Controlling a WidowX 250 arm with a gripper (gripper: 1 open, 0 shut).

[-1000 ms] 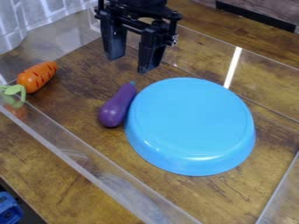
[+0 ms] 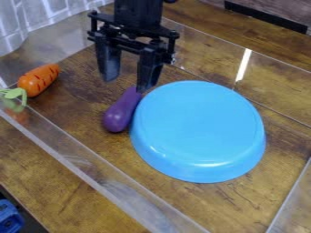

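My black gripper (image 2: 129,71) hangs at the upper middle, its two fingers apart with nothing seen between them. Below it, a purple eggplant (image 2: 122,111) lies on the wooden surface, against the left edge of a large light-blue round object (image 2: 197,132), perhaps an upturned plate or lid.
An orange carrot (image 2: 38,79) with a green top lies at the left. A clear rim or wall runs along the left and lower left, with a blue object (image 2: 7,217) in the bottom corner. The wood is bare at the upper right and lower middle.
The gripper has moved a little down and toward the viewer, closer to the eggplant. The objects on the surface have not visibly moved.
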